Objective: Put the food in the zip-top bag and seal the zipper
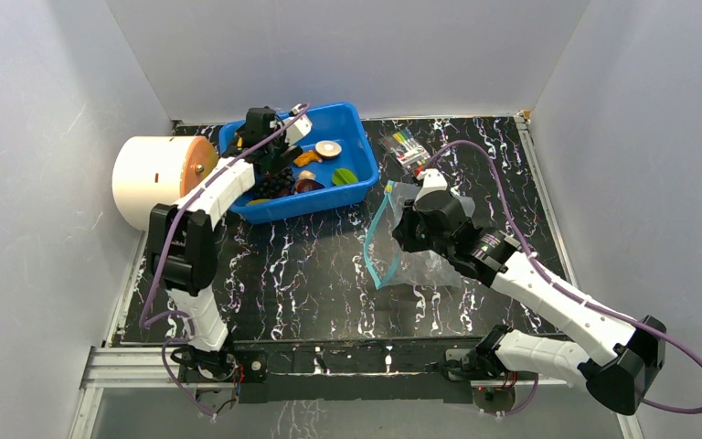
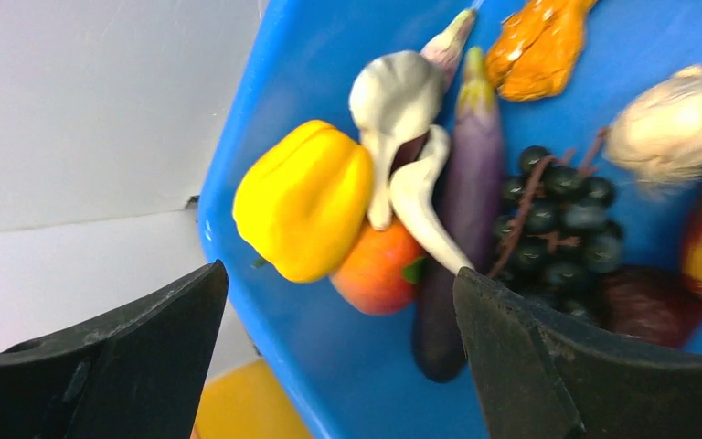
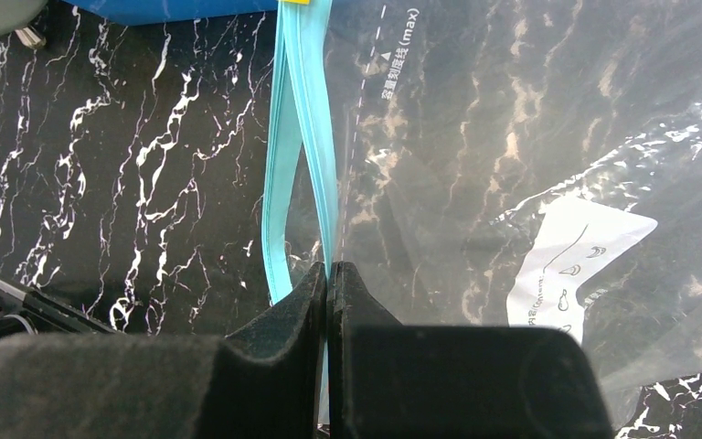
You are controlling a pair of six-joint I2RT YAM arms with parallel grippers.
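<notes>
My left gripper is open over the blue basket (image 1: 356,192), nothing between its fingers. In the left wrist view a yellow pepper (image 2: 306,201) and a red-orange peach (image 2: 379,270) lie between and beyond its fingertips. Right of them are pale mushrooms (image 2: 398,96), a purple eggplant (image 2: 475,165) and dark grapes (image 2: 562,224). My right gripper is shut on the teal zipper edge of the clear zip top bag (image 3: 457,183). The bag lies on the table, its teal edges together near the top and apart lower down in the right wrist view.
A white cylinder (image 1: 151,178) with an orange end stands left of the basket. Behind the bag lies a packet of coloured pens (image 1: 406,149). The basket also holds a green piece (image 1: 344,176) and a white-and-brown round (image 1: 328,148). The marble table's front middle is clear.
</notes>
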